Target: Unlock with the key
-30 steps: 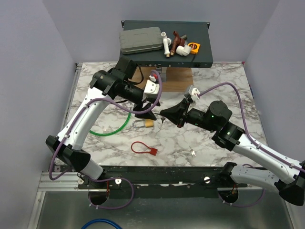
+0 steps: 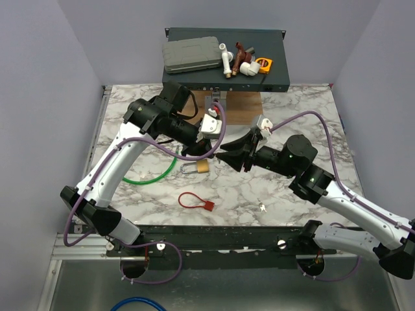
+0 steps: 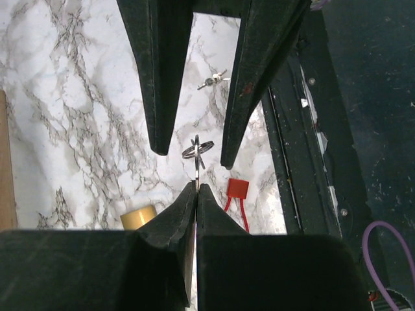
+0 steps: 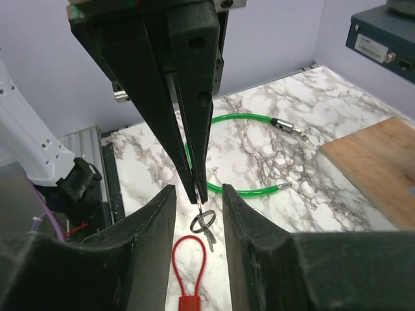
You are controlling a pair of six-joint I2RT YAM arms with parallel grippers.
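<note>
A key with a ring is in my left gripper, which is shut on it, the key's shaft between the fingertips; in the right wrist view the key hangs at those tips over the table. My right gripper has its fingers parted around the key, apparently not touching it; in the left wrist view a clear gap shows between them. A brass padlock point(image 2: 201, 166) lies on the marble below the grippers, seen partly in the left wrist view point(image 3: 137, 218).
A red looped tag point(image 2: 207, 205), a green hose point(image 2: 146, 182) and small keys point(image 2: 262, 207) lie on the marble. A wooden board point(image 4: 363, 155) lies at the back beneath a dark shelf point(image 2: 279, 78) holding a case and fittings.
My right gripper's fingers have parted, having been closer together near the key. The left gripper has shifted slightly right toward the right gripper over the last second.
</note>
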